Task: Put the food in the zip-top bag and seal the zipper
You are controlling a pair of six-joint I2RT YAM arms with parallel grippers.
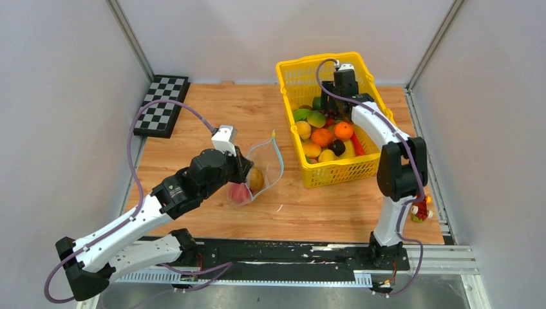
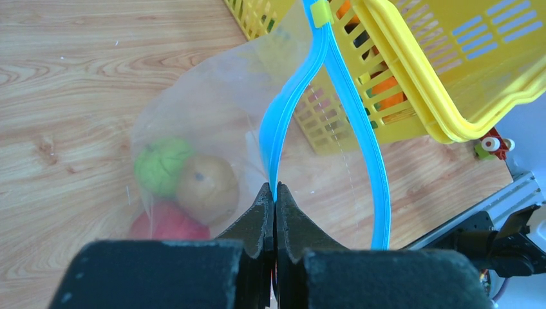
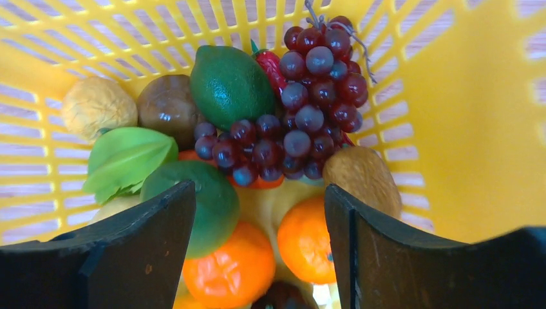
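Observation:
A clear zip top bag [image 1: 264,154] with a blue zipper stands on the table; the left wrist view shows green, tan and red food [image 2: 167,219] inside. My left gripper is shut on the bag's zipper edge. My right gripper is over the yellow basket [image 1: 335,170], part open, its fingers above fruit: a grape bunch [image 3: 309,96], a lime [image 3: 228,87], a green fruit [image 3: 193,196], oranges [image 3: 228,264] and a brown potato-like item [image 3: 360,174]. Nothing shows held between its fingers.
A checkered board [image 1: 161,106] lies at the back left. The table is clear in front of the bag and basket. Small toys [image 1: 422,209] lie at the right edge.

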